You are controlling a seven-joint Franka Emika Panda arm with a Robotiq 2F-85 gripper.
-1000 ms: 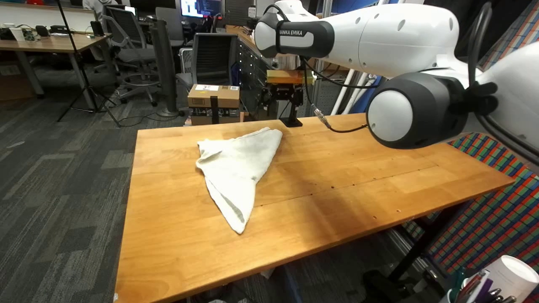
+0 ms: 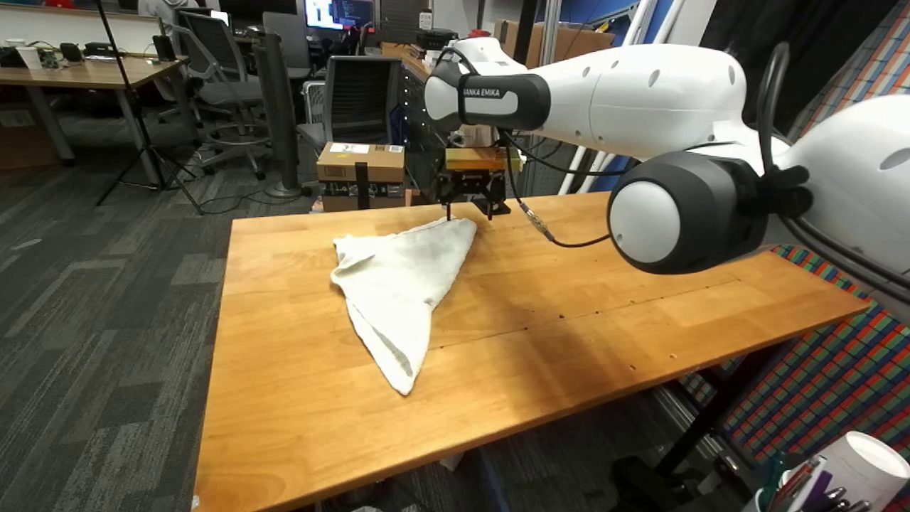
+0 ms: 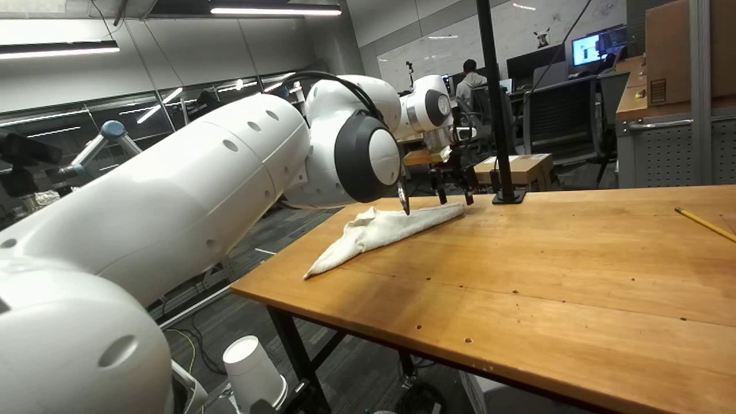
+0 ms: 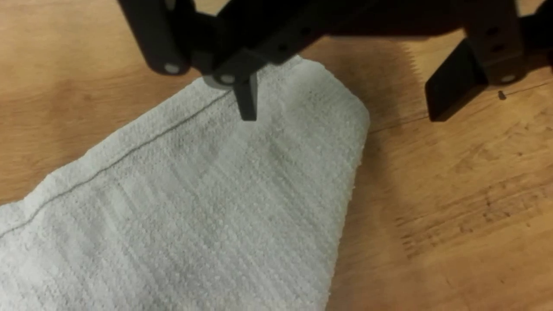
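A white cloth (image 2: 401,281) lies folded into a rough triangle on the wooden table, one point toward the front and one corner at the far right. Over that far corner hovers my gripper (image 2: 469,215), open and pointing down. In the wrist view the gripper has one finger (image 4: 246,101) above the cloth (image 4: 217,197) and the other above bare wood, with the rounded corner between them. Exterior view 2 has the gripper (image 3: 455,200) at the raised-looking far end of the cloth (image 3: 379,231). Whether the fingertips touch anything cannot be told.
A black post (image 3: 507,186) stands on the table's far edge, close to the gripper. At the far side of the table lies a yellow pencil (image 3: 705,224). Cardboard boxes (image 2: 362,175) sit beyond the edge. Most of the tabletop (image 2: 546,341) is bare.
The arm has come down and slightly left, bringing the open gripper close to the cloth's far corner. The cloth lies as before.
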